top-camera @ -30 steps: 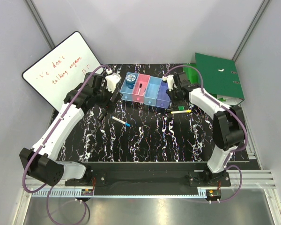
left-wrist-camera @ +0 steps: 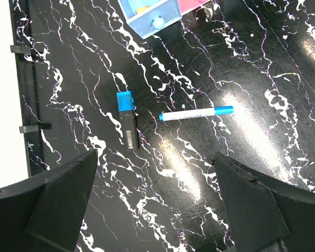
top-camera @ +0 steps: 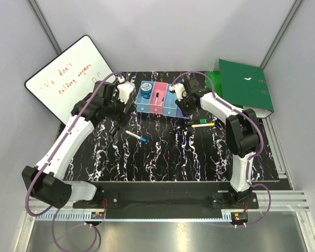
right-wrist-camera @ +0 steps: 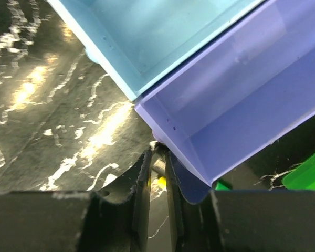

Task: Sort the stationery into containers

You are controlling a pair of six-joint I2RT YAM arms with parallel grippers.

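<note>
My right gripper is shut at the near wall of the purple bin [right-wrist-camera: 241, 115], beside the light blue bin [right-wrist-camera: 157, 31]; what exactly is between its fingers is unclear. A pink bin [top-camera: 158, 97] holds pens; a blue one [top-camera: 146, 102] holds a round item. My open left gripper is above a blue-and-white marker [left-wrist-camera: 194, 113] and a black item with blue cap [left-wrist-camera: 127, 121]. A yellow marker [top-camera: 202, 125] and a dark item with green end [top-camera: 195, 122] lie right of the bins.
A whiteboard [top-camera: 68, 73] leans at the left. A green folder [top-camera: 244, 84] and green tray [right-wrist-camera: 310, 173] are at the back right. The front middle of the dark table is clear.
My right gripper has moved leftward along the bins. The left arm is still.
</note>
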